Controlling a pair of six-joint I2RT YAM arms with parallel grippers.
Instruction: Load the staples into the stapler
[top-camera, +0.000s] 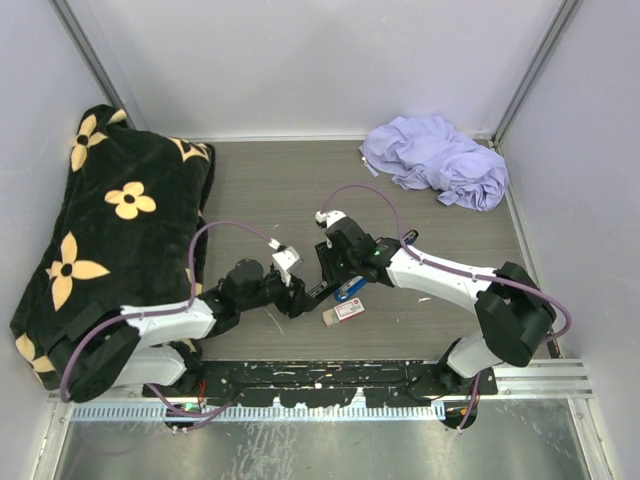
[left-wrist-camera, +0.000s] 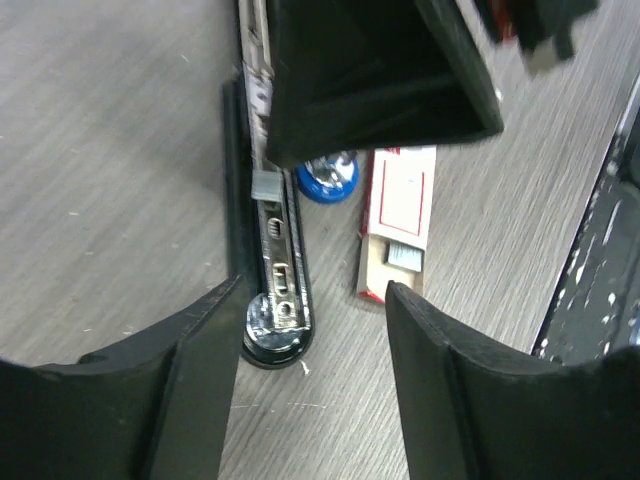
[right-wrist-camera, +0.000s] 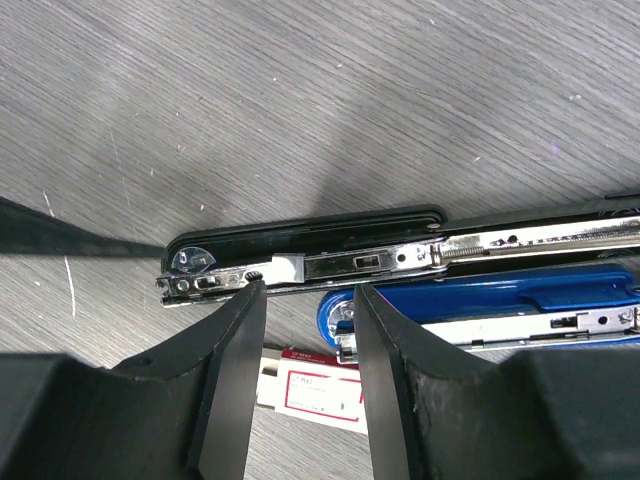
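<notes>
A black stapler (right-wrist-camera: 330, 233) lies opened on the table, its metal channel exposed; a small grey block, apparently staples, sits on the channel (left-wrist-camera: 267, 185). A blue stapler (right-wrist-camera: 480, 298) lies alongside it. A red-and-white staple box (left-wrist-camera: 398, 200) lies beside them, open end showing staples inside. My left gripper is open at the near end of the black stapler, nothing between its fingers. My right gripper is over the black stapler, its fingers apart with nothing seen held between them.
A crumpled lilac cloth (top-camera: 435, 160) lies at the back right. A black flowered cushion (top-camera: 110, 240) fills the left side. The table behind the arms is clear except for the lilac cloth and a small item beside it.
</notes>
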